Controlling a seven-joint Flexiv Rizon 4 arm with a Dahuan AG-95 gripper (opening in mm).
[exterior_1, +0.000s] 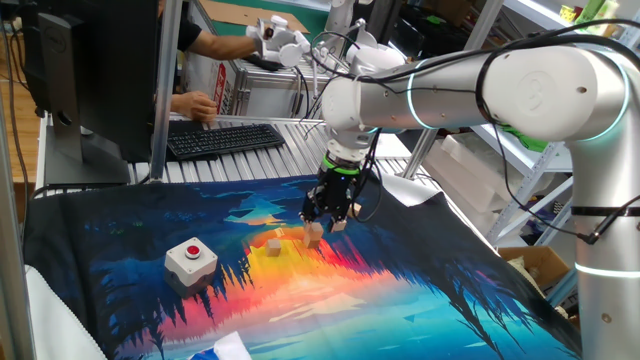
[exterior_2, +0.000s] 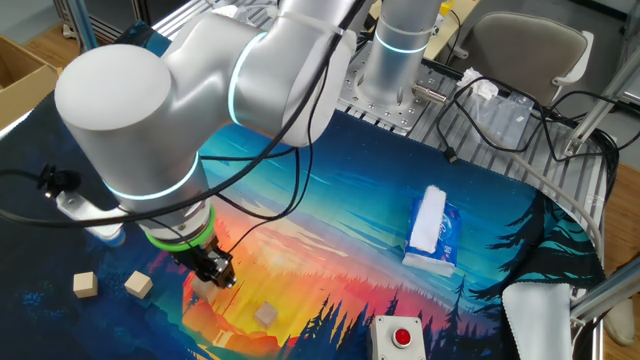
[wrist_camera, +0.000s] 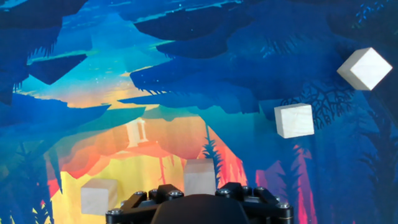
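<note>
My gripper points down over the far middle of the printed cloth, close above a wooden block. In the wrist view, that block shows in the gap between the two black fingers. Its lower part is hidden, and whether the pads touch it cannot be made out. A second block lies to the left on the yellow print. To the right, two more wooden blocks rest apart on the dark blue area.
A grey box with a red button stands on the cloth. A tissue pack lies on the blue part. Behind the cloth are a keyboard and a monitor; a person's hand rests beyond. The cloth's centre is clear.
</note>
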